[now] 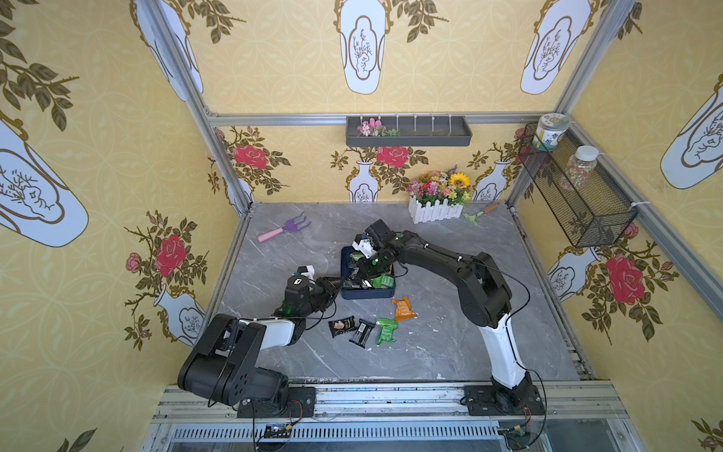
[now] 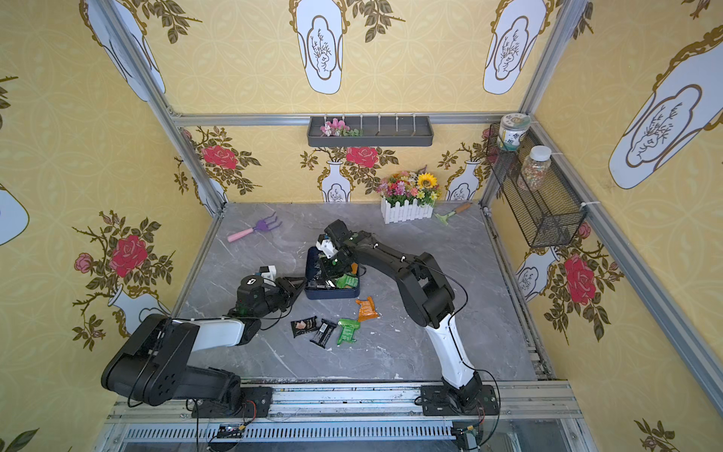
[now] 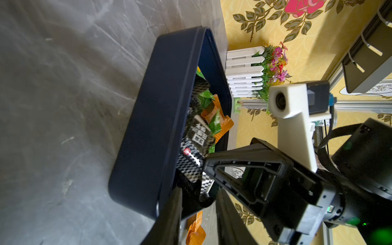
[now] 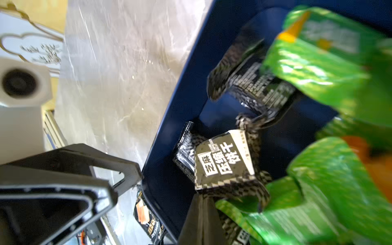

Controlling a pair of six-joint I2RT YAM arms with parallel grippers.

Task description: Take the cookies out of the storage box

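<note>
A navy storage box (image 1: 367, 293) holds black, green and orange cookie packets; in the right wrist view black packets (image 4: 222, 161) and green packets (image 4: 318, 61) show. My right gripper is down inside the box, shut, against a black packet. My left gripper (image 1: 336, 281) is at the box's left side, outside it; in the left wrist view its fingers are blurred, and whether it is open or shut is unclear. Black packets (image 2: 304, 325), a green packet (image 2: 348, 330) and an orange packet (image 2: 366, 307) lie on the table in front of the box.
A flower planter (image 1: 435, 212) stands at the back, with a green-headed tool (image 1: 482, 212) beside it. A pink and purple fork (image 1: 280, 229) lies back left. A wire basket (image 1: 572, 196) hangs on the right wall. Free table lies on both sides.
</note>
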